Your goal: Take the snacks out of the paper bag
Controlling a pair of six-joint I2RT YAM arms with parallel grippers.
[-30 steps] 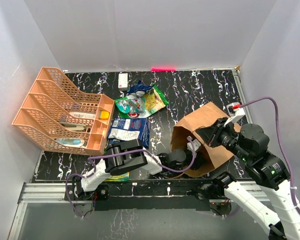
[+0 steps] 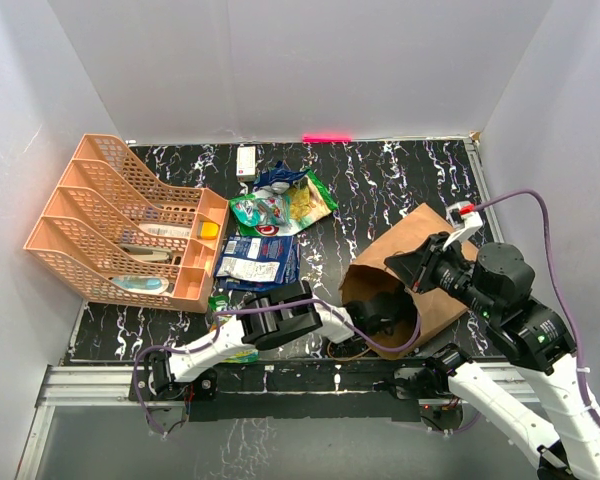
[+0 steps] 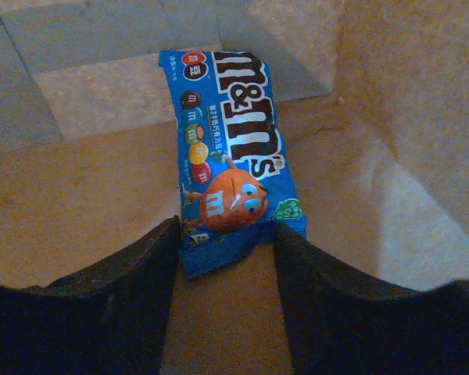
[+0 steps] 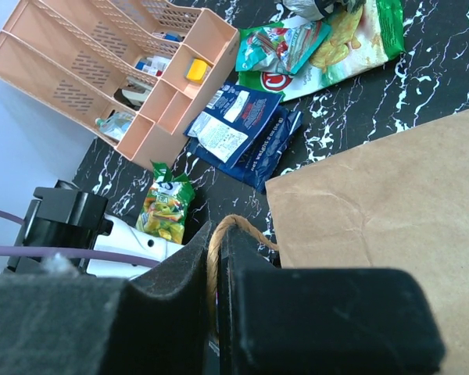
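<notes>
The paper bag lies on its side at the right, its mouth facing left. My left gripper is inside it, fingers apart around the near end of a blue M&M's packet lying on the bag's floor. My right gripper is shut on the bag's rope handle at the raised top edge. Snack packets lie outside: green-white chips, a teal packet, dark blue packets and a green packet.
An orange basket with several items stands at the left, and a small white box lies at the back. Walls close in the sides and back. Bare table shows at the back right.
My left gripper has moved to the right, further into the bag. My right gripper has shifted slightly left at the bag's edge; the packets outside have not moved.
</notes>
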